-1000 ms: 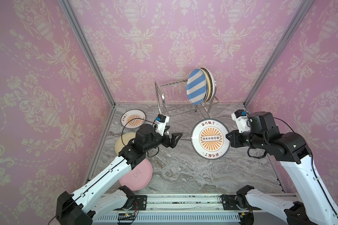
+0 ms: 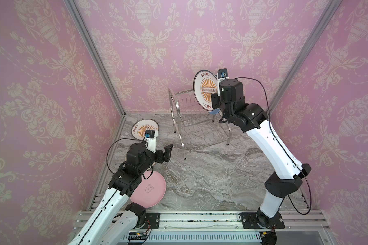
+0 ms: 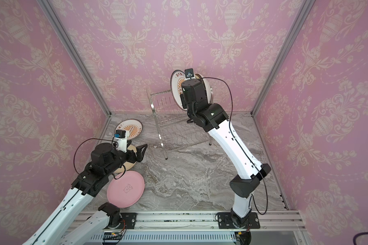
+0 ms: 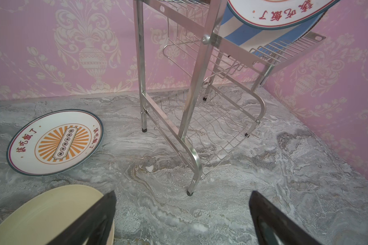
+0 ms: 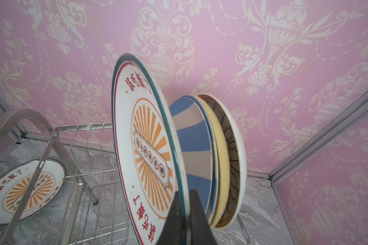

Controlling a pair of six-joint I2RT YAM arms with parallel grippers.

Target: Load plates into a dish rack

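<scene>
My right gripper is shut on the rim of a white plate with an orange sunburst [image 5: 147,155], held upright over the top tier of the metal rack [image 4: 194,114]. Beside it stand several plates, among them a blue-striped one [image 5: 192,151] and a cream one [image 5: 218,175]. Over the marble floor at the left, my left gripper stands open with nothing between its fingers. Below and around it lie another sunburst plate [image 4: 36,134], a cream plate [image 4: 49,212] and a pink plate [image 2: 149,189].
The floor in front of the rack and to its right is bare marble [image 2: 220,179]. Pink walls enclose the back and both sides. The top tier has free room left of the held plate.
My right gripper has raised the sunburst plate from low in front of the rack up to the top tier. My left arm has moved back toward the left.
</scene>
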